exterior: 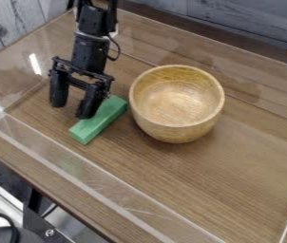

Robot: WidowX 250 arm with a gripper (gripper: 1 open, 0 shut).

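Observation:
The black robot gripper (79, 94) hangs from the top centre-left of the camera view, open, its dark fingers spread low over the wooden table, just left of a green block (99, 124). The elongated block lies diagonally on the table, beside a large tan round bowl (176, 104). I see nothing clearly held between the fingers.
The wooden table (222, 185) is mostly clear in front and to the right. Dark cables or objects sit at the lower left edge, and a small blue item is at the far left edge.

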